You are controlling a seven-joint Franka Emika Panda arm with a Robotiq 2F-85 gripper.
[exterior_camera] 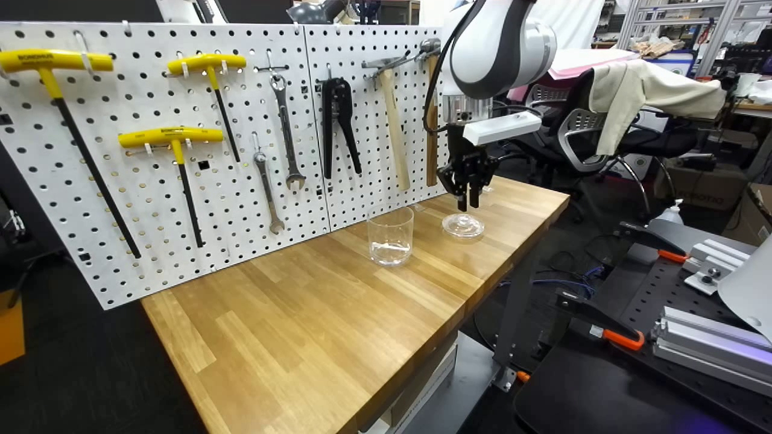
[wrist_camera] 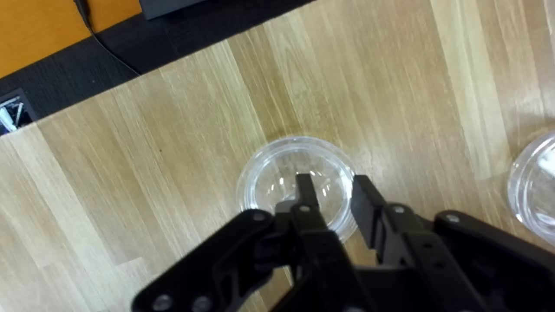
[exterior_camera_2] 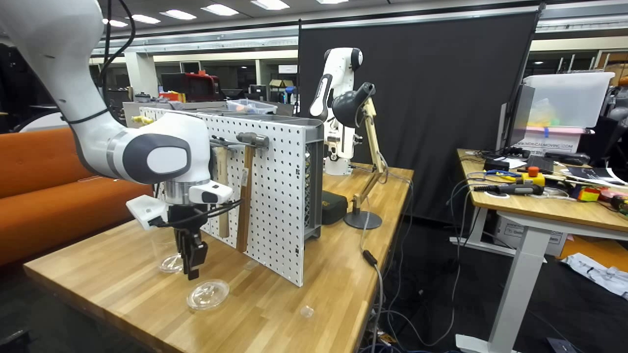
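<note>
A round clear lid [exterior_camera: 463, 230] lies flat on the wooden table, toward its far end. Exterior view 1 also has an empty-looking clear glass jar [exterior_camera: 391, 239] standing upright, nearer than the lid. My gripper [exterior_camera: 468, 205] hangs just above the lid, pointing down. In the wrist view a gap shows between the two black fingers, with nothing held in it. Behind them the lid [wrist_camera: 256, 165] is partly covered, and the jar [wrist_camera: 521, 195] is cut off by the right edge. Exterior view 2 shows the lid [exterior_camera_2: 207, 296] below the fingertips.
A white pegboard [exterior_camera: 239, 210] with hanging tools runs along one side of the table, close to my arm. Bare tabletop [exterior_camera: 304, 325] stretches in front of the jar. A small clear piece [exterior_camera_2: 307, 311] lies on the table past the lid.
</note>
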